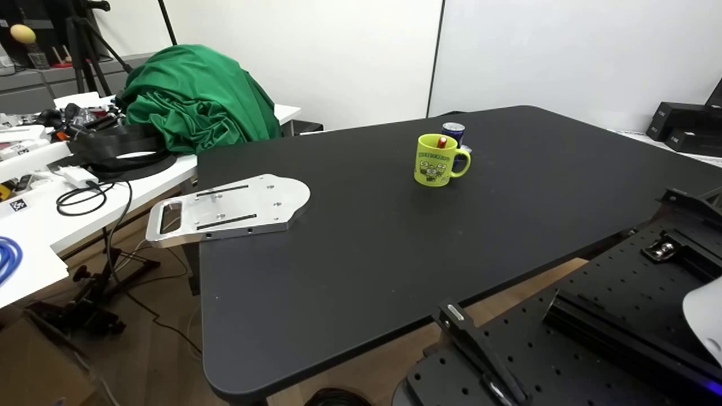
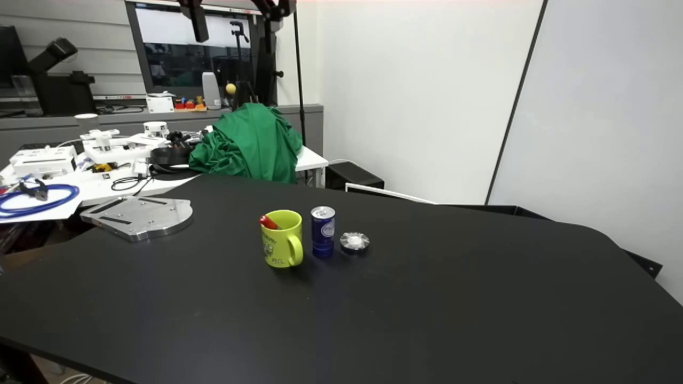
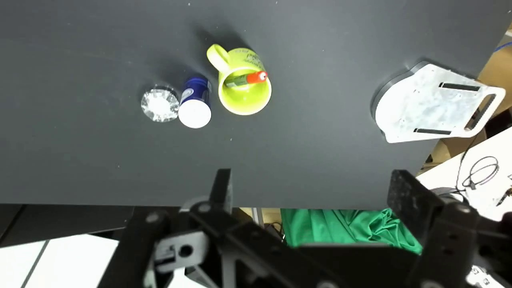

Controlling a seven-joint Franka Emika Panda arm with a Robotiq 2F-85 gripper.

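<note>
A yellow-green mug stands upright on the black table, its handle towards the camera in exterior view 2. Leaning inside it is a marker with a red end. Right beside the mug stands a blue can, and past that lies a small round clear-topped object. My gripper is open, its two black fingers wide apart with nothing between them. It hangs high over the table, at the top edge of exterior view 2, well away from the mug. Exterior view 1 does not show it.
A flat metal plate with slots and a handle cutout overhangs the table's left edge. Beyond that edge, a green cloth lies heaped on a cluttered white side table. The black table's front and right areas are bare.
</note>
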